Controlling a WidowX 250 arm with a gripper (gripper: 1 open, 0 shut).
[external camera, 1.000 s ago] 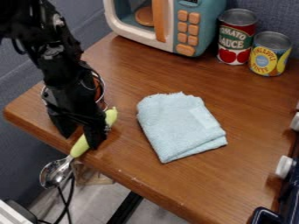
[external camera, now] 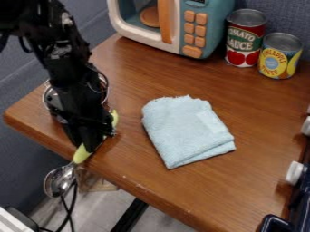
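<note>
My black gripper [external camera: 91,127] is low at the left front edge of the wooden table, over a ladle [external camera: 58,180] with a pale yellow-green handle. The handle runs behind or between my fingers, and the metal bowl hangs past the table edge. Whether the fingers grip it is hidden. Behind the gripper is a metal pot or bowl [external camera: 104,79], mostly covered by the arm.
A folded light blue cloth [external camera: 187,131] lies mid-table. At the back stand a toy microwave [external camera: 194,27], a tomato can [external camera: 244,41] and a yellow-labelled can [external camera: 280,59]. A dark appliance [external camera: 281,225] with white knobs is at the right edge.
My gripper has shifted slightly to the right over the handle. The ladle looks about the same.
</note>
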